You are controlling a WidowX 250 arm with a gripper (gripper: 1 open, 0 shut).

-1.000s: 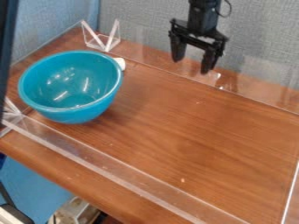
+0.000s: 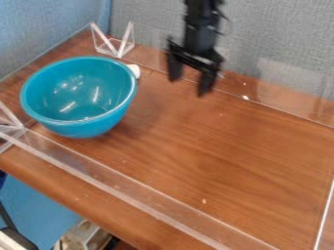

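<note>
My gripper (image 2: 192, 76) hangs over the back of the wooden table, blurred, its two black fingers apart with nothing visible between them. A large teal bowl (image 2: 78, 96) sits on the left side of the table, to the left of and nearer than the gripper.
The wooden tabletop (image 2: 216, 166) is bare across the middle and right. Clear guards run along its edges, with white brackets (image 2: 112, 41) at the left side. A small white object (image 2: 132, 71) lies behind the bowl. Padded grey walls stand behind.
My gripper has moved left across the back of the table, from the right of centre toward the bowl. The bowl has stayed in place.
</note>
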